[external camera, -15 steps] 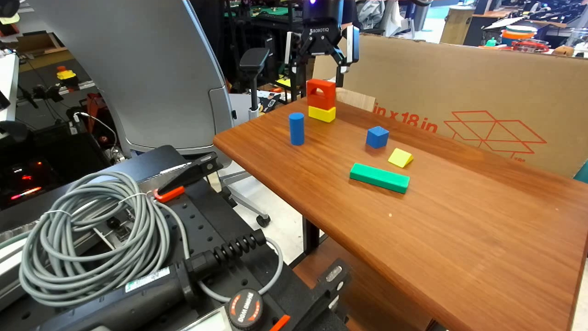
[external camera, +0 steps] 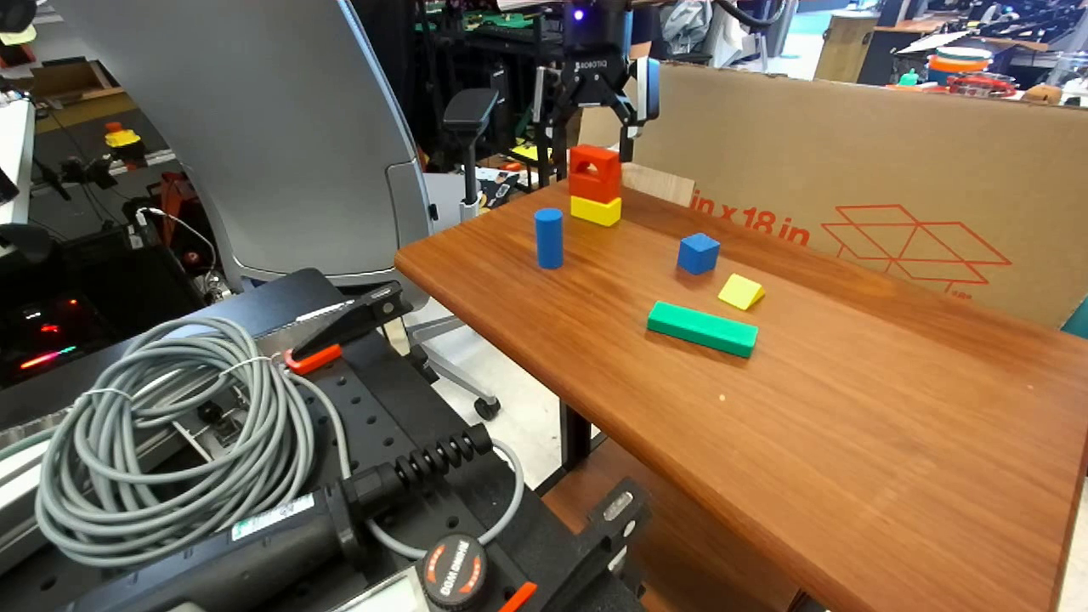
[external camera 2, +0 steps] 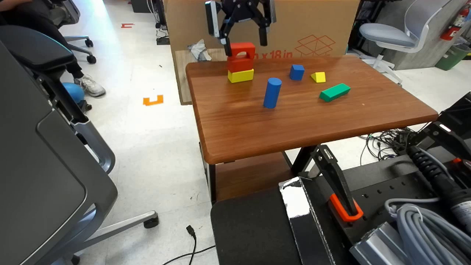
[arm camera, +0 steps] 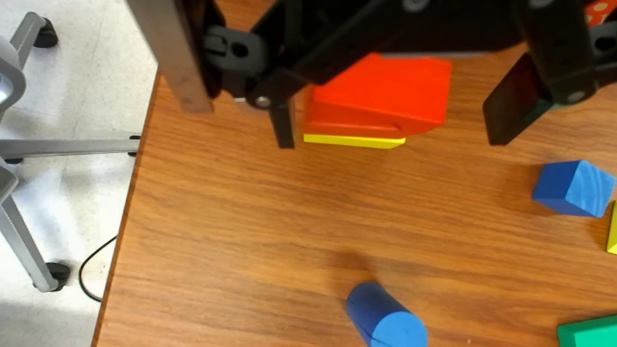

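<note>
My gripper (external camera: pixel 592 153) is open at the far end of the table, its fingers spread to either side of a red arch block (external camera: pixel 596 182). That red block rests on another red block, which sits on a yellow block (external camera: pixel 596 210), making a small stack. From the wrist view, the red block (arm camera: pixel 387 95) lies between the two fingers, nearer the left one, and mostly covers the yellow block (arm camera: pixel 358 141). The gripper's body hides part of the red block there. In the second exterior view the fingertips (external camera 2: pixel 263 37) are around the height of the red block's top.
A blue cylinder (external camera: pixel 548 239) stands upright in front of the stack. To its right lie a blue cube (external camera: pixel 699 254), a yellow wedge (external camera: pixel 741 291) and a green bar (external camera: pixel 701 328). A cardboard sheet (external camera: pixel 867 173) borders the table's back. The table's right half is clear.
My gripper has shifted very slightly down in the first exterior view and stays open. The red block appears barely shifted on the other red one; the other blocks have not moved.
</note>
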